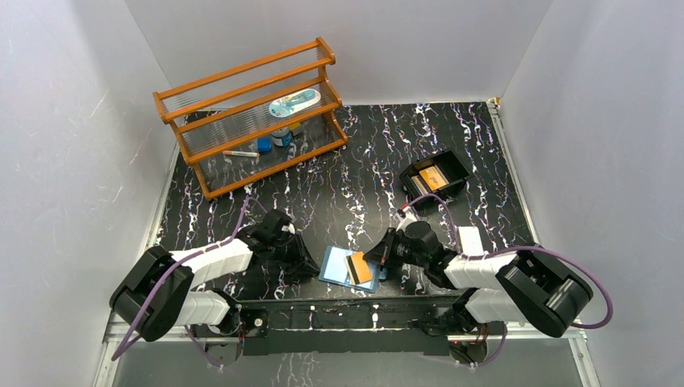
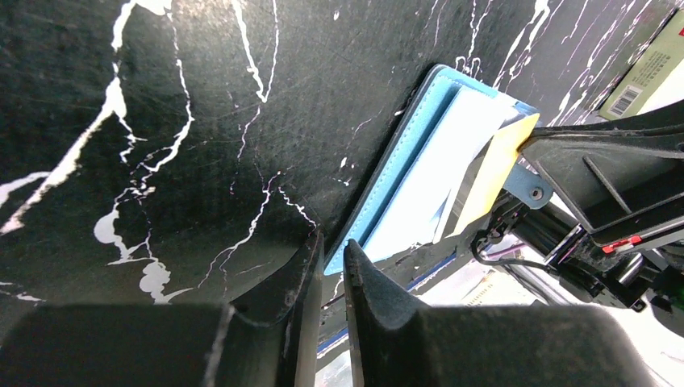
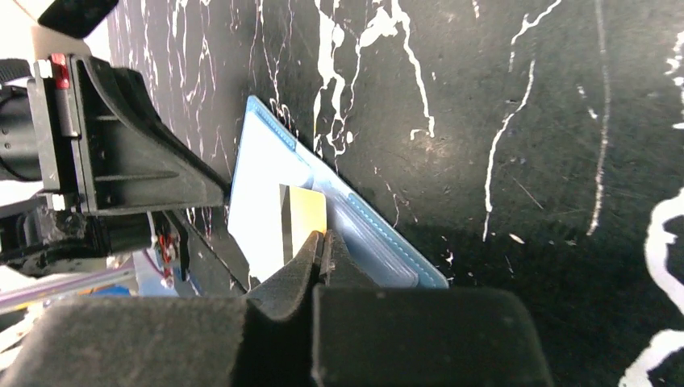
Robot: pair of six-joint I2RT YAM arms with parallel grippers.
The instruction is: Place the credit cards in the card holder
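Observation:
The light blue card holder (image 1: 333,262) lies open near the table's front edge, its clear pocket showing in the right wrist view. My left gripper is shut on a corner of it. Over the holder's pages lies the orange credit card (image 1: 362,267) with its black stripe, slanted and not inside a pocket. The right gripper has its fingertips together at that card's edge, apparently pinching it; the fingers hide part of the card in the right wrist view.
A black box (image 1: 456,168) with more orange cards stands at the back right. A wooden shelf (image 1: 266,101) fills the back left. Beside the right arm is a pale box (image 1: 469,240). The middle of the table is clear.

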